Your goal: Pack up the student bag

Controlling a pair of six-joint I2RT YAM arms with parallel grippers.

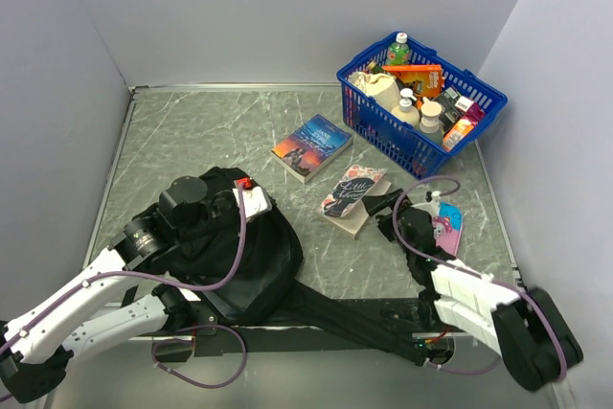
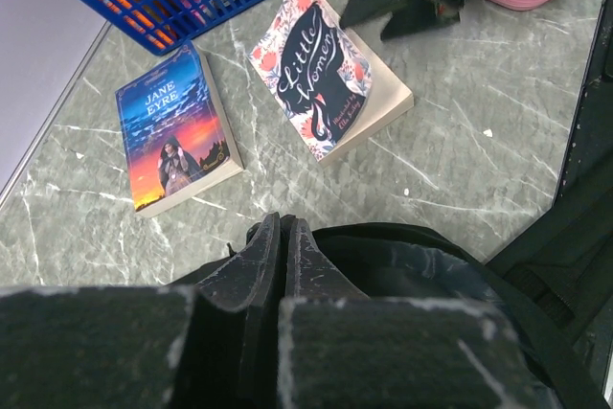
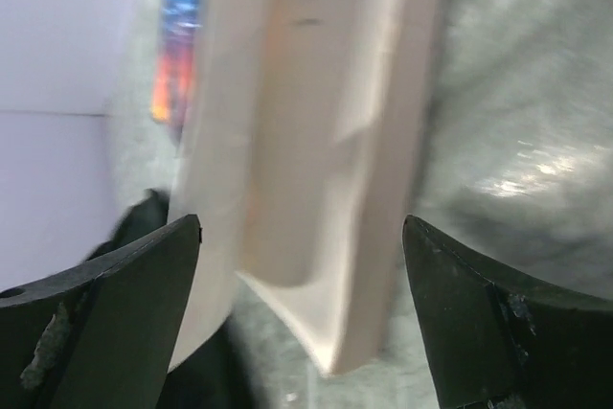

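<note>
The black bag [image 1: 268, 265] lies open at the front left, and my left gripper is shut on its fabric. The Little Women book [image 1: 348, 189] lies mid-table with its front cover [image 2: 313, 64] lifted and bent. My right gripper is open at that book's edge, the raised cover and page block between its fingers in the right wrist view. The Jane Eyre book [image 1: 311, 146] lies flat behind it, to the left.
A blue basket [image 1: 369, 126] full of bottles and packages stands at the back right. A pink case [image 1: 447, 232] lies at the right, partly under the right arm. The back left of the table is clear.
</note>
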